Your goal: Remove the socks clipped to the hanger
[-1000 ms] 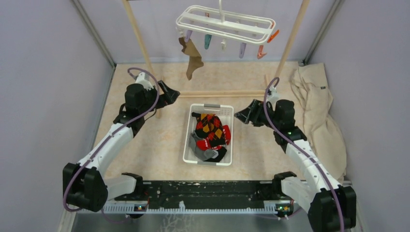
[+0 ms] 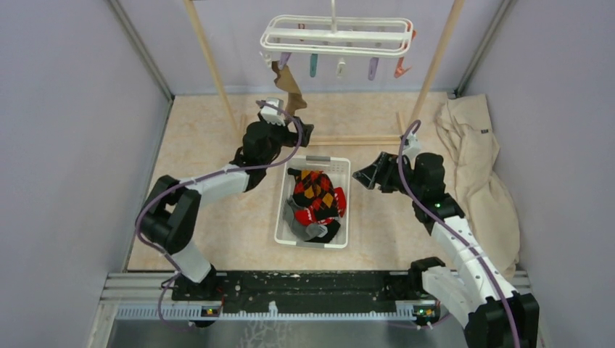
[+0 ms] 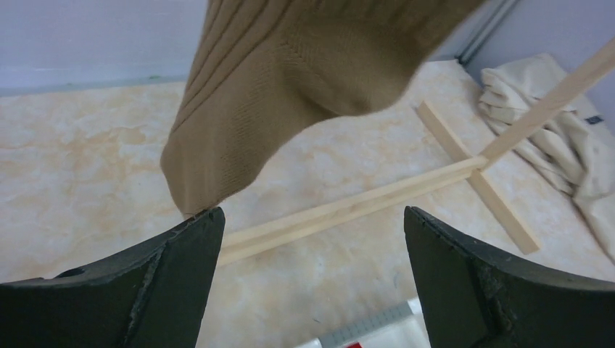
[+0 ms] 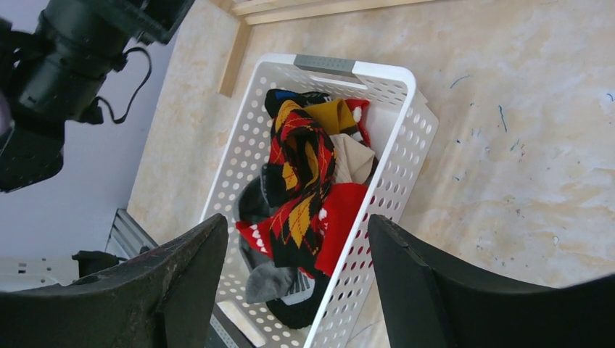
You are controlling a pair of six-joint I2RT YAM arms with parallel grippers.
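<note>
One brown sock point(image 2: 289, 85) hangs from a clip near the left end of the white hanger point(image 2: 336, 34). In the left wrist view the sock point(image 3: 268, 94) fills the upper middle, beyond and above the fingers. My left gripper is open, with nothing between its fingers; from above, the left gripper point(image 2: 304, 132) is close by the sock's lower end, which it partly hides. To the right of the basket point(image 2: 280, 210) my right gripper point(image 2: 361, 180) stands with a gap between its fingers and holds nothing. Several socks point(image 4: 301, 188) lie in the basket.
Empty clips point(image 2: 341, 69) dangle along the hanger. Wooden bars point(image 2: 355, 139) form a stand behind the basket, with slanting posts point(image 2: 435, 61) on both sides. A beige cloth point(image 2: 475, 159) lies at the right. Tabletop point(image 2: 377, 225) right of the basket is clear.
My left arm has swung right and closer to the hanging sock. The hanger and sock have swayed and turned slightly. The right arm has barely moved, and the basket is unchanged.
</note>
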